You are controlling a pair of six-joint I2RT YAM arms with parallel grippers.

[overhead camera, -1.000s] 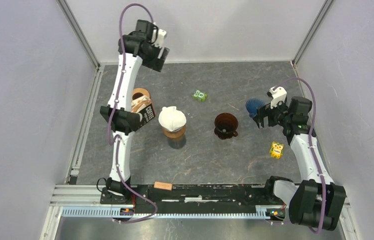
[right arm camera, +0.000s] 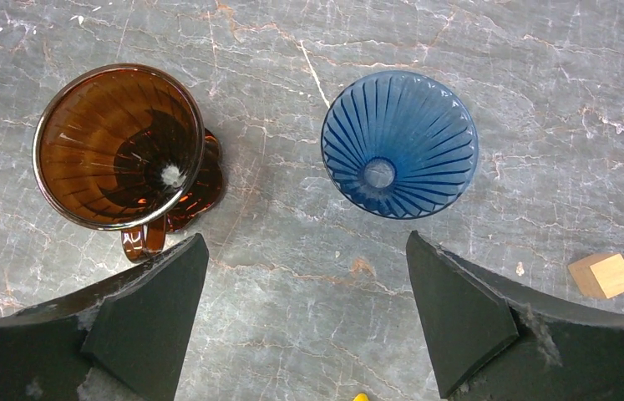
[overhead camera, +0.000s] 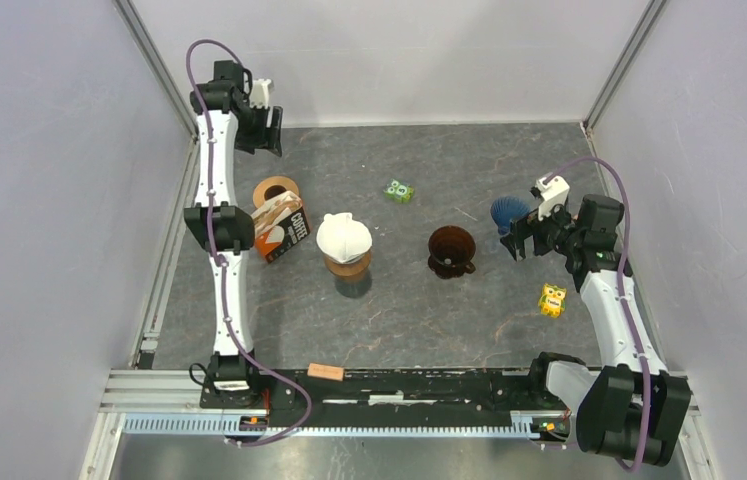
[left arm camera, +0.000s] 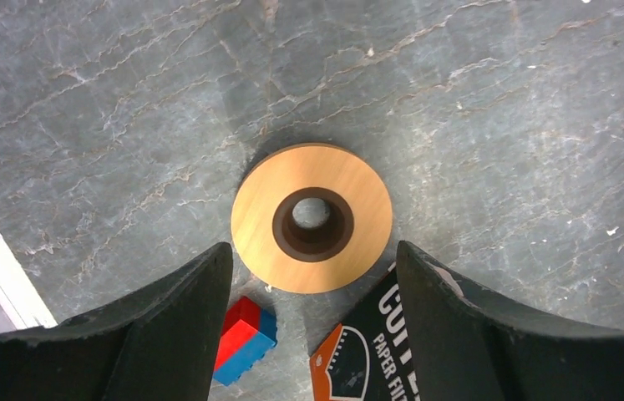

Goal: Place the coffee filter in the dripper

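Note:
The brown dripper point(overhead camera: 451, 245) stands right of centre; a blue dripper point(right arm camera: 400, 125) is beside it. The coffee filter box point(overhead camera: 279, 225), marked COFFEE, lies at the left next to a wooden ring point(left arm camera: 311, 259). A white cone-shaped item point(overhead camera: 344, 238), apparently a filter, sits on a wood-collared holder at centre left. My left gripper is open above the ring and box, nothing between its fingers. My right gripper is open near the two drippers, also empty.
A green toy point(overhead camera: 399, 190) stands at the back middle and a yellow one point(overhead camera: 552, 300) at right front. A red-and-blue block point(left arm camera: 246, 338) and a wooden cube point(right arm camera: 601, 276) lie near the grippers. A small orange piece lies at the front edge, just left of the middle.
My left arm has swung left and down in the top view, toward the ring and coffee box. The right arm has barely moved, and the objects are unchanged.

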